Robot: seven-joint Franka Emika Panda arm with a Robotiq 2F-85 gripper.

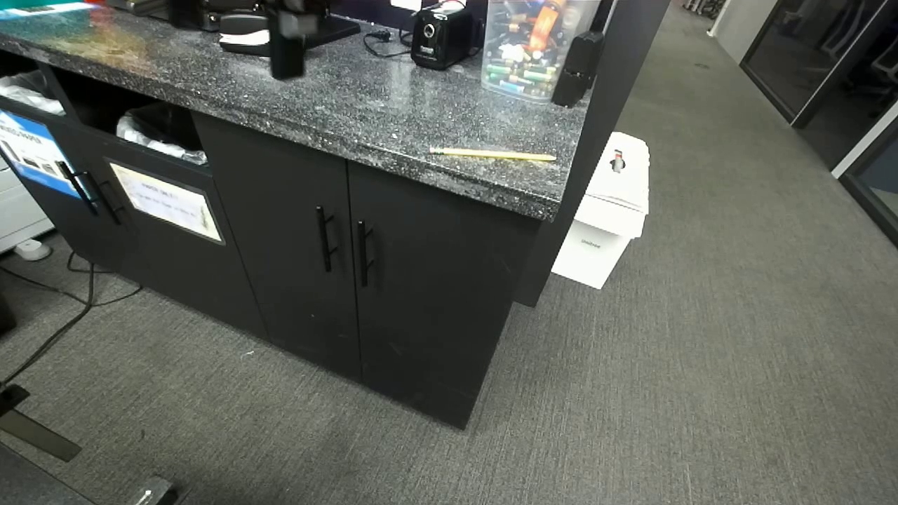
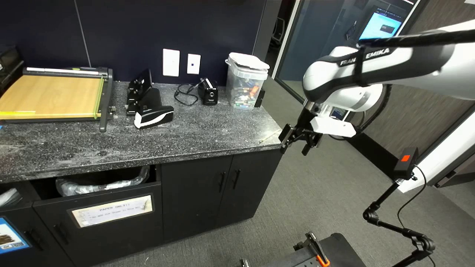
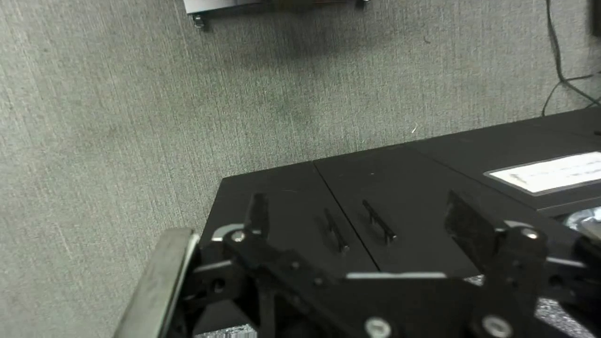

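Note:
A yellow pencil (image 1: pixel 494 155) lies on the speckled dark counter (image 1: pixel 362 109), close to its right end and front edge. In exterior view 2 the pencil (image 2: pixel 269 136) shows faintly beside my gripper (image 2: pixel 294 150), which hangs open around the counter's right corner. The wrist view has the open gripper with a wide gap and nothing between its fingers; the pencil is not visible there. At the top of exterior view 1, part of the gripper, a dark finger (image 1: pixel 287 52), hangs in front of the stapler (image 1: pixel 244 38).
A clear tub of batteries (image 2: pixel 246 82) and a black pencil sharpener (image 2: pixel 207 92) stand at the counter's back. A paper trimmer (image 2: pixel 53 95) lies far left. Cabinet doors (image 3: pixel 281 208) with handles are below. The counter's front middle is clear.

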